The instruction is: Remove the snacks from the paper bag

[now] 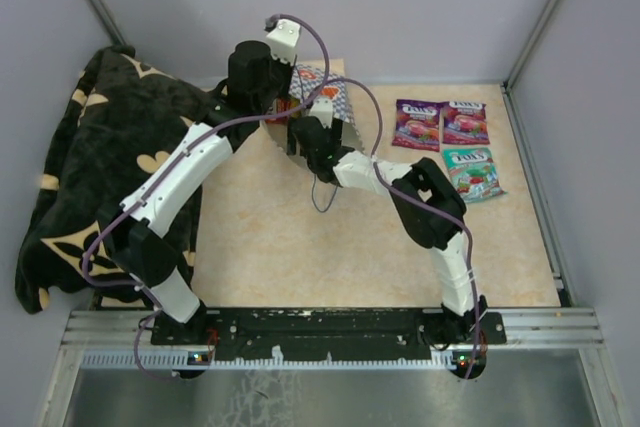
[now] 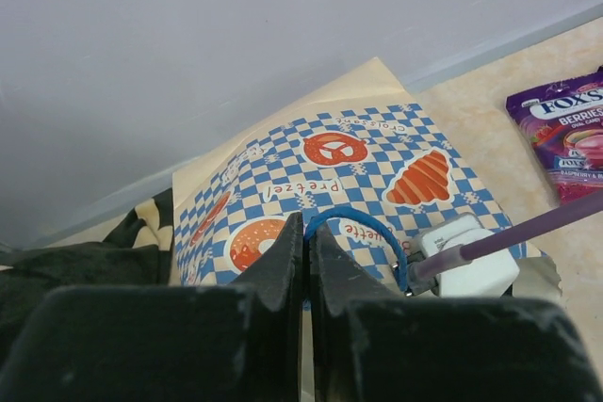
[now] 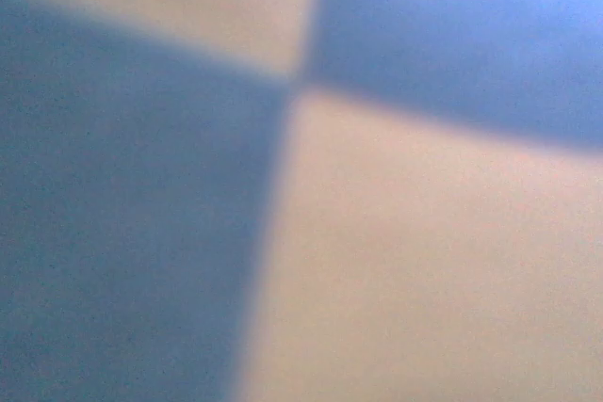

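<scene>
The paper bag [image 1: 341,102], blue-and-cream checked with pastry prints, lies at the back of the table with its opening toward me. Pinched in my left gripper is the bag's blue cord handle [image 2: 372,220]; those fingers are shut. My right gripper [image 1: 312,137], open, reaches into the bag's mouth, its tips partly hidden. Blurred checked paper [image 3: 424,251] fills the right wrist view. Red snack packaging [image 1: 284,110] shows inside the bag; other contents are covered by the arm. Outside lie a purple candy pack [image 1: 417,125], a red one [image 1: 465,123] and a teal one [image 1: 472,175].
A dark patterned blanket [image 1: 85,172] is heaped on the left. The other blue handle [image 1: 324,199] lies on the table before the bag. Purple cables [image 1: 470,267] loop along both arms. Bare table [image 1: 300,257] spreads across the front middle.
</scene>
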